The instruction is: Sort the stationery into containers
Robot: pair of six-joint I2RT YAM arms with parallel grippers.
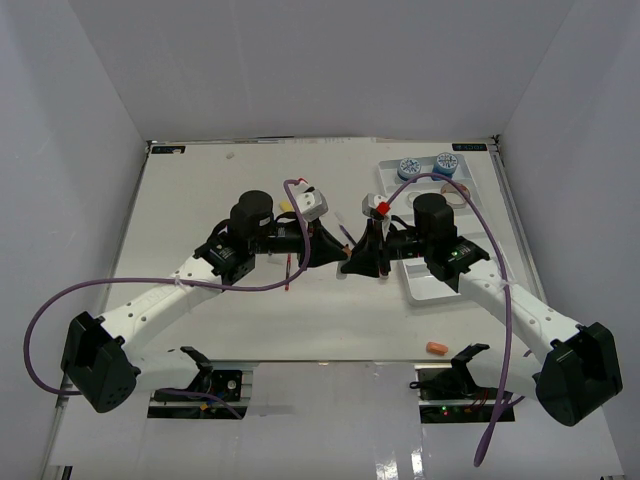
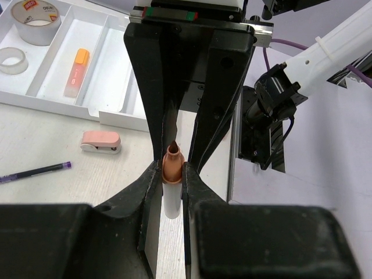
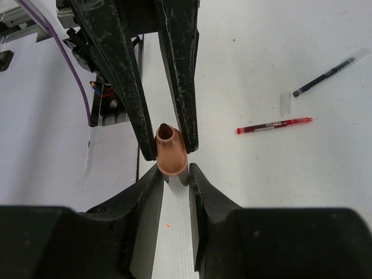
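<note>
Both grippers meet over the middle of the table (image 1: pixel 200 310), holding one small object with an orange-brown top and pale lower body (image 2: pixel 172 165). My left gripper is shut on it, and so is my right gripper, its fingertips facing the left's. A pink stapler (image 2: pixel 100 139) and a purple pen (image 2: pixel 36 172) lie below the tray (image 2: pixel 99 113). A red pen (image 3: pixel 273 125) and a black pen (image 3: pixel 322 77) lie on the table in the right wrist view.
The tray holds tape rolls (image 2: pixel 36 29) and an orange highlighter (image 2: pixel 77 72). An orange piece (image 1: pixel 437 348) lies near the front right edge. The table's left side is fairly clear.
</note>
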